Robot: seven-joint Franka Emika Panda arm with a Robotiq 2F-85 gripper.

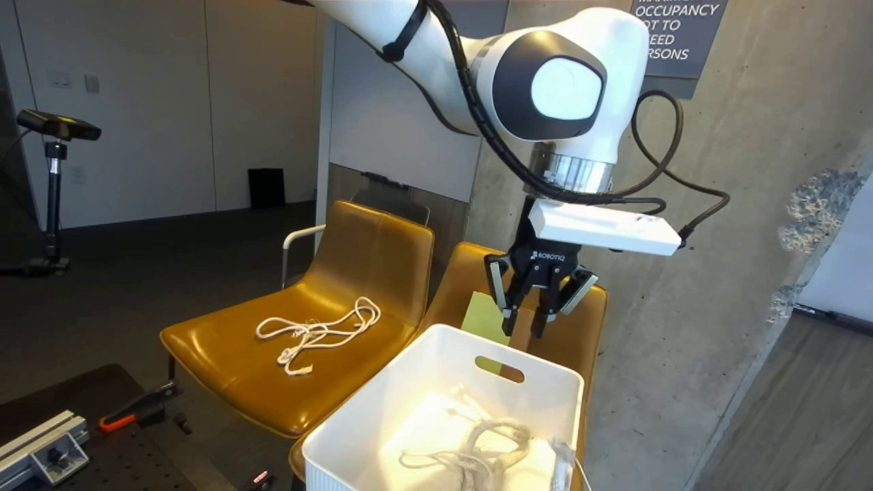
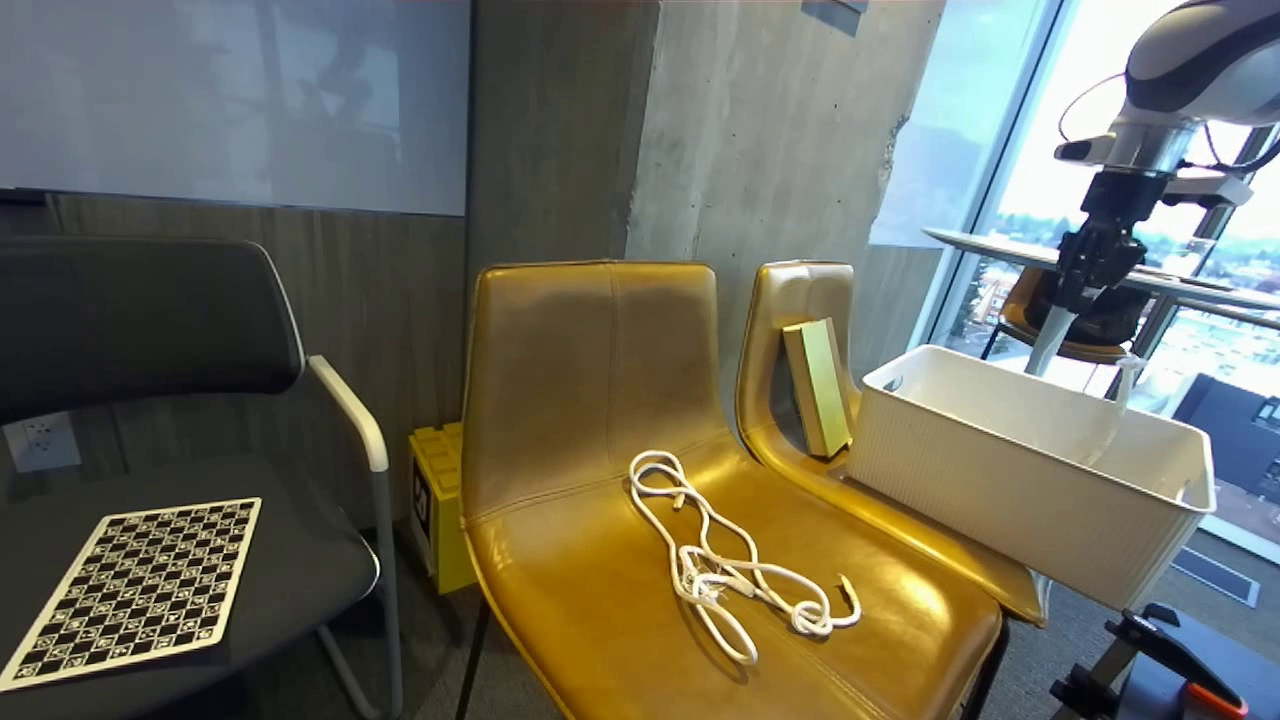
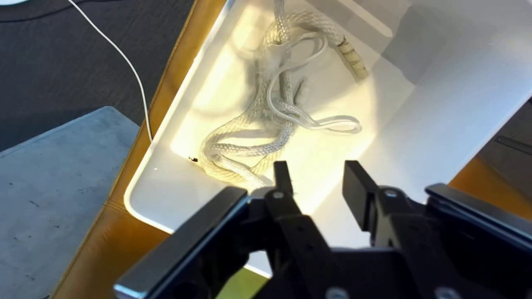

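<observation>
My gripper (image 1: 524, 327) hangs fingers down just above the far end of the white bin (image 1: 491, 335). In the wrist view its fingers (image 3: 282, 179) stand apart with nothing between them. Below lies a tangle of white ropes (image 3: 227, 162) on the bin floor; a thinner pale cord (image 3: 314, 123) loops across it. One thick rope end is wrapped in tape (image 3: 353, 60). Another white rope (image 2: 720, 564) lies loosely coiled on the tan chair (image 2: 588, 372), apart from the bin.
A green-faced box (image 2: 816, 386) leans against the backrest behind the bin. The bin's tall walls surround the ropes. A thin white cord (image 3: 122, 52) runs outside the bin. A black chair with a checkered board (image 2: 138, 582) stands farther off.
</observation>
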